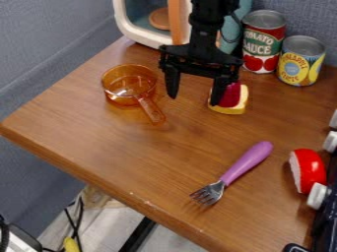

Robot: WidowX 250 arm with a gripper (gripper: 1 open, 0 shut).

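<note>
My black gripper (195, 81) is at the upper middle of the table in the camera view, its fingers pointing down and spread open, with nothing visible between them. Just behind its right finger lies a red and yellow item (228, 106), partly hidden by the gripper. An orange transparent pan (129, 82) sits to the left of the gripper, its handle pointing toward the front right.
A tomato can (263, 41) and a yellow can (301, 61) stand at the back right, beside a white toy appliance (138, 20). A purple-handled fork (231, 174), a red object (308, 168) and dark bottles lie at the right. The front left table is clear.
</note>
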